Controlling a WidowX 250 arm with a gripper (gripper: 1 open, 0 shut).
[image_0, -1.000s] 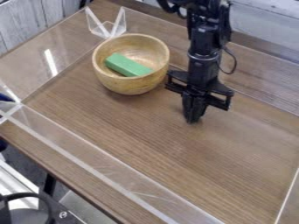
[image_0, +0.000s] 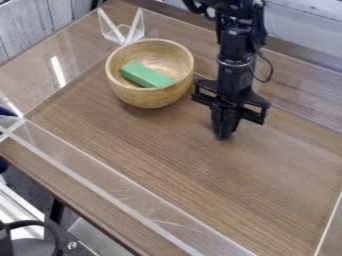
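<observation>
My black gripper (image_0: 225, 124) hangs low over the wooden table, right of the bowl, its fingertips down at or near the surface. It appears shut; I see nothing held, though the dark fingertips are hard to make out. A tan bowl (image_0: 151, 94) at the upper left holds a green block (image_0: 146, 78).
A clear plastic object (image_0: 122, 31) lies behind the bowl. The front and right of the table (image_0: 187, 190) are clear. A black cable or part (image_0: 30, 240) shows beyond the lower left edge.
The gripper has shifted very slightly; the bowl and block stay where they were.
</observation>
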